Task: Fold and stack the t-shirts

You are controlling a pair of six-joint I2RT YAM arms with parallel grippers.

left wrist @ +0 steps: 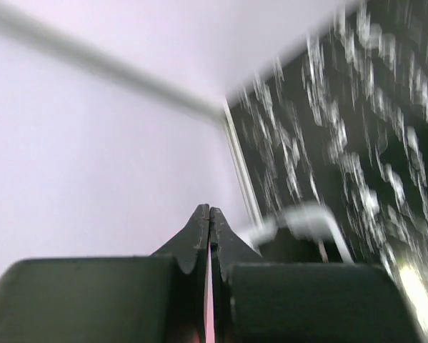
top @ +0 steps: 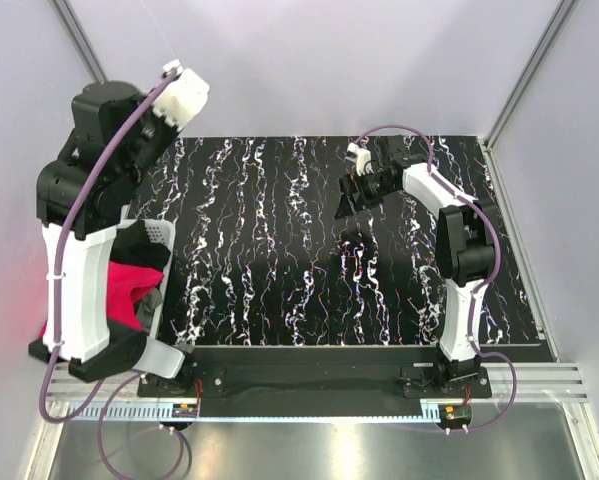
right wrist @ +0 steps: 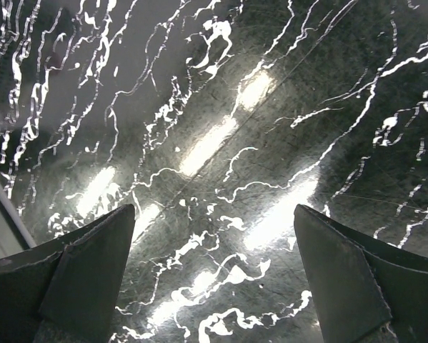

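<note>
A white basket [top: 162, 234] at the left of the top view holds red cloth [top: 127, 285] and dark cloth [top: 139, 247], partly hidden by my raised left arm. My left gripper is shut, its fingertips together high above the basket; a sliver of pink shows below them, and whether anything hangs from it is unclear. My right gripper stands open over bare marbled table [right wrist: 221, 286], nothing between its fingers.
The black marbled table [top: 279, 240] is clear across its middle. Pale walls [top: 299, 70] with metal rails close in the back and both sides.
</note>
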